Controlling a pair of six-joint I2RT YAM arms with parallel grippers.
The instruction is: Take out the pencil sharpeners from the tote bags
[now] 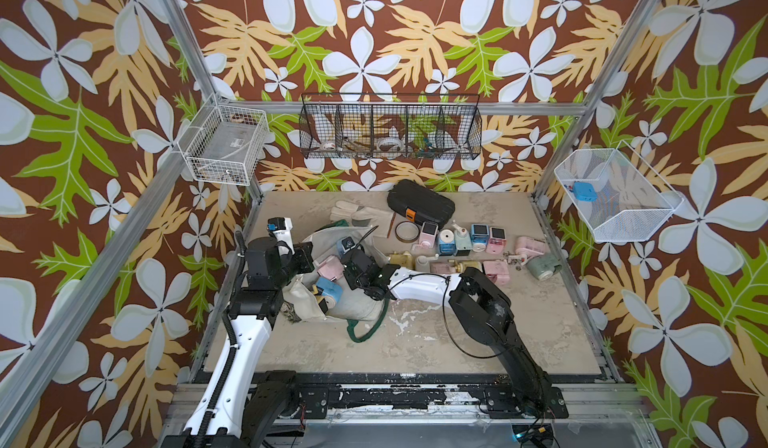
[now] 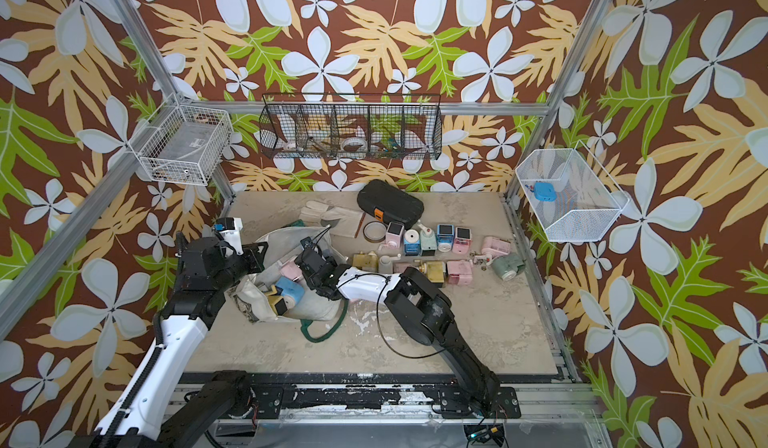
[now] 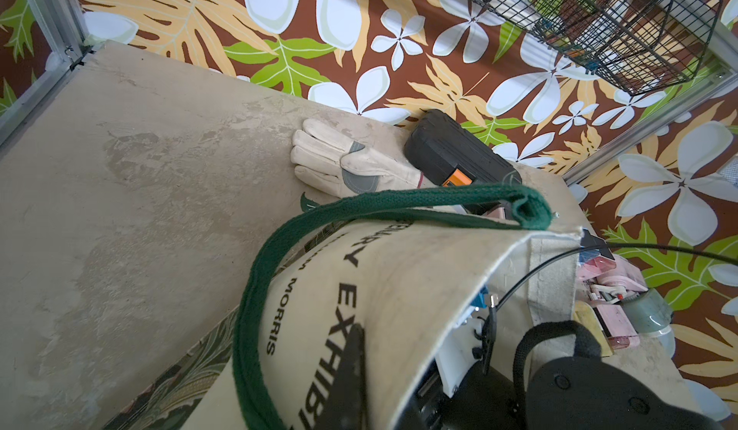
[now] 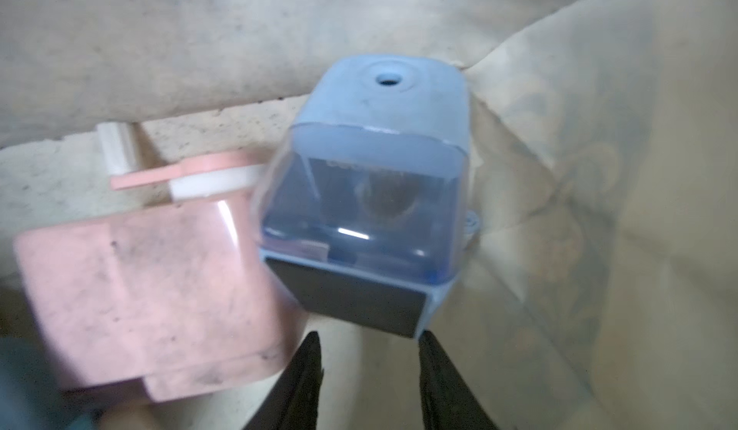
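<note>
The pale tote bag (image 1: 364, 308) lies on its side at the table's left, mouth toward my arms. My left gripper (image 1: 307, 256) is shut on its rim; in the left wrist view a dark finger (image 3: 343, 384) presses its printed outside. Inside the bag, my right gripper stands part open, nothing between its fingertips. Just ahead of them is a light-blue sharpener (image 4: 384, 99) with a clear drawer, its dark face toward me. A pink sharpener (image 4: 153, 299) with a crank lies left of it. Another blue sharpener (image 1: 329, 289) shows near a yellow one (image 1: 321, 304).
Several sharpeners stand on the table to the right, among them a pink one (image 1: 496, 271) and a green one (image 1: 544, 266). A black case (image 1: 421, 203), a work glove (image 1: 360, 216) and a tape roll (image 1: 407, 232) lie behind. The front right table is clear.
</note>
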